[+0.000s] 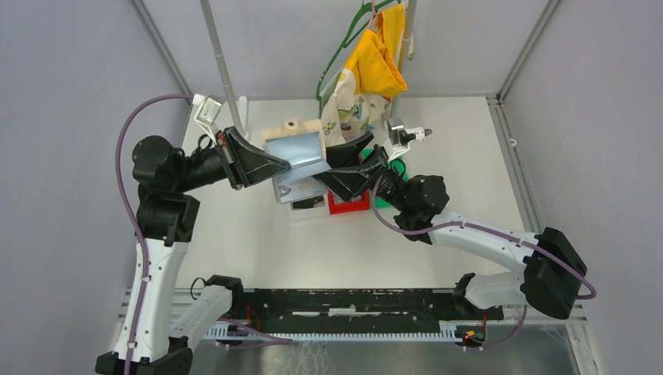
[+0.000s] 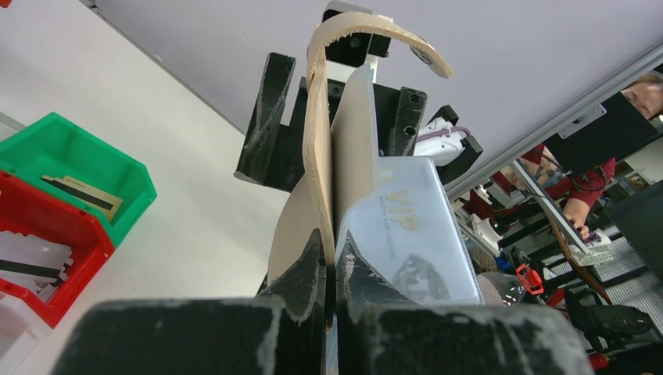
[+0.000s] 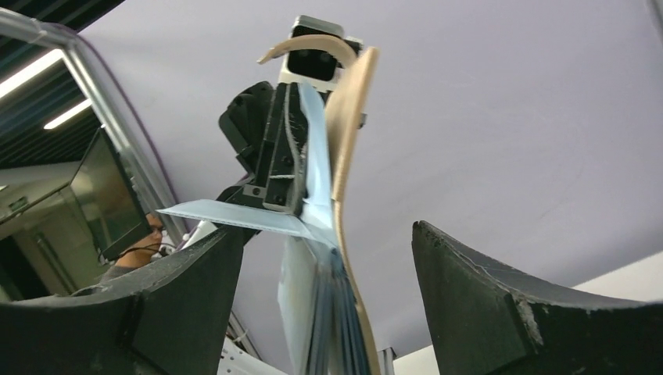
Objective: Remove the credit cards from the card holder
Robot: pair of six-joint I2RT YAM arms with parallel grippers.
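Note:
The open card holder (image 1: 293,147), tan outside with pale plastic sleeves, is held up in my left gripper, shut on its spine end. In the left wrist view a VIP card (image 2: 406,219) shows in a sleeve. In the top view my right gripper (image 1: 338,168) is at the holder's right side. The right wrist view shows its two wide-open fingers on either side of the sleeves (image 3: 301,297), with the tan cover (image 3: 352,109) upright between them, apparently gripped by neither finger.
A red bin (image 2: 86,242) and green bin (image 2: 133,195) stand on the white table (image 1: 250,250) below. Yellow and patterned clothing (image 1: 374,62) hangs at the back. The front of the table is clear.

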